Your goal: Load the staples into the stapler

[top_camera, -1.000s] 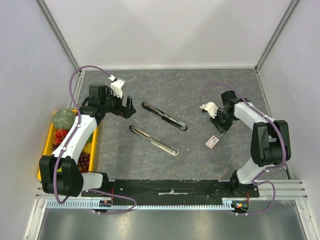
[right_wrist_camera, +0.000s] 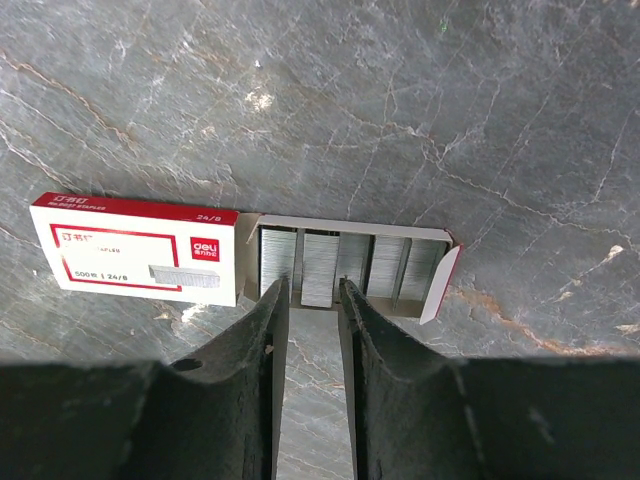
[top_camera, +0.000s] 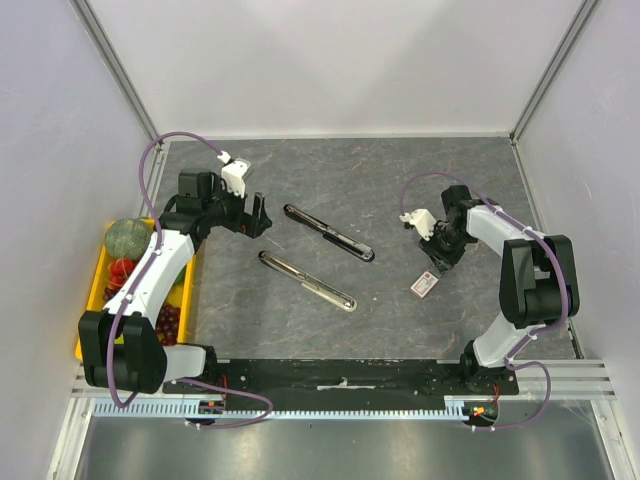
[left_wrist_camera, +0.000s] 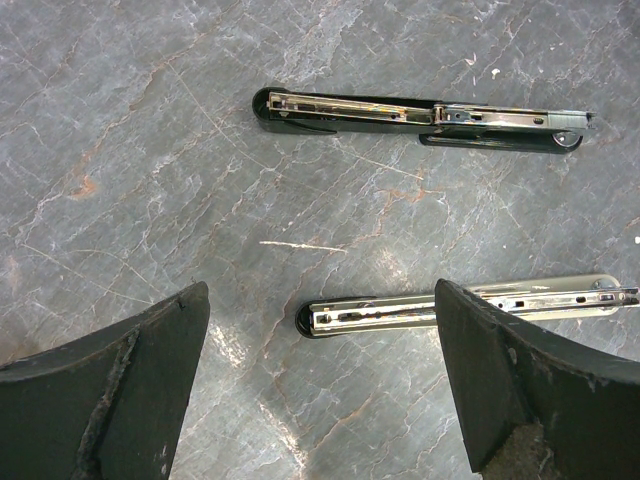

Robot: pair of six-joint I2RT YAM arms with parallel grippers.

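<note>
Two opened staplers lie on the grey table: a black one (top_camera: 330, 234) and, nearer the front, a pale one (top_camera: 307, 281). Both show in the left wrist view, beyond my left gripper, which is open and empty. The red and white staple box (right_wrist_camera: 140, 248) lies to the right of the staplers, its tray pulled out with several staple strips inside. Over that tray is my right gripper, fingers narrowed, its fingertips either side of the near end of one bright staple strip (right_wrist_camera: 319, 262). Whether they press on it, I cannot tell.
A yellow crate (top_camera: 188, 292) of fruit and vegetables stands at the left edge, beside the left arm. Free table surface lies between the staplers and the box, and across the back.
The right arm has shifted slightly toward the front, over the staple tray, and has come down a little. The left arm, staplers and box stay where they were.
</note>
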